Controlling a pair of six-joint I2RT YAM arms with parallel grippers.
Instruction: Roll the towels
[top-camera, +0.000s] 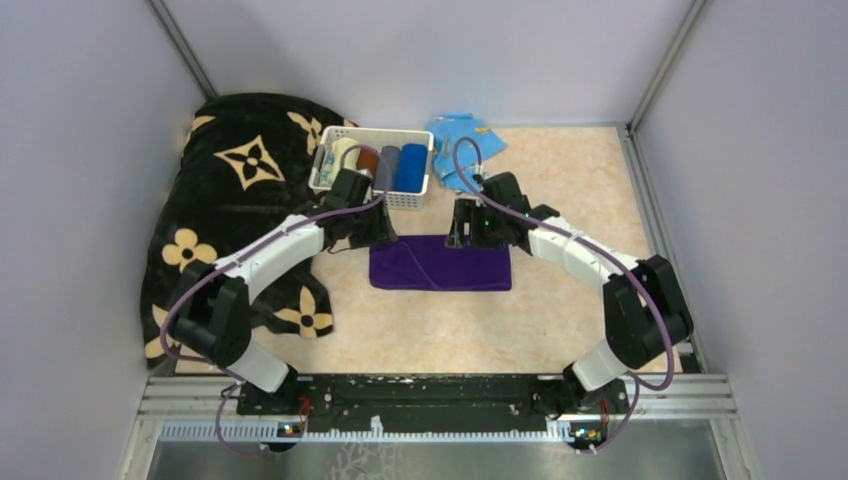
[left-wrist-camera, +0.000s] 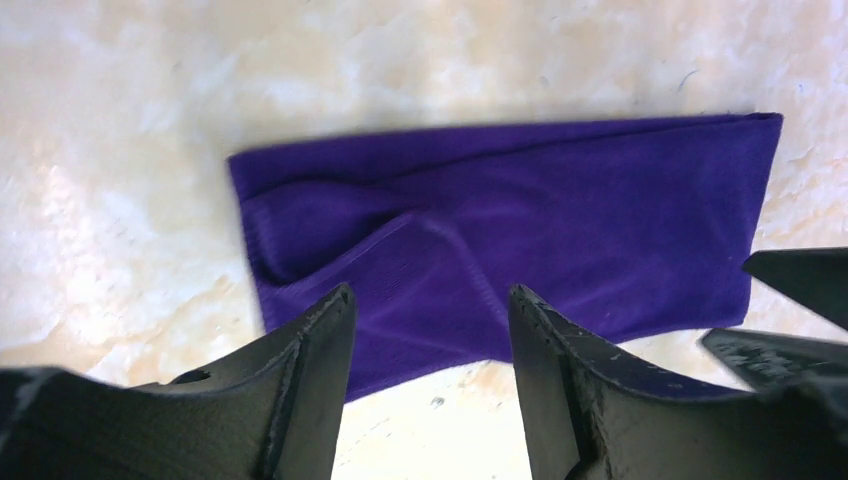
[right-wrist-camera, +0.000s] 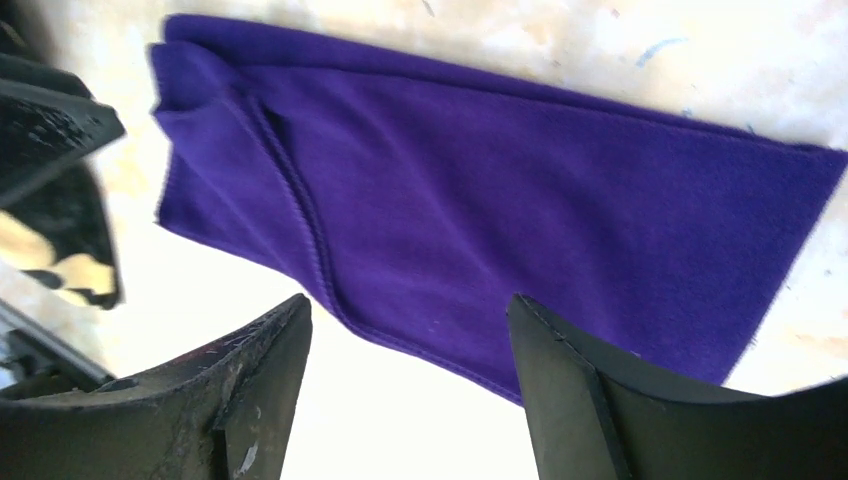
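A dark purple towel (top-camera: 430, 265) lies folded into a long strip across the middle of the table. In the left wrist view its left end shows a raised fold (left-wrist-camera: 330, 215), and a ridge slants across the cloth. My left gripper hangs over that left end, its fingers spread with nothing between them. Over the towel's back edge, right of its middle, stands my right gripper, open and empty. Both fingertip pairs appear above the cloth; whether any touch it, I cannot tell.
A white basket (top-camera: 405, 200) holding several rolled towels stands at the back. Crumpled blue cloth (top-camera: 462, 140) lies beside it. A black blanket with tan flowers (top-camera: 220, 200) covers the left side. The table (top-camera: 580, 180) is clear on the right and in front.
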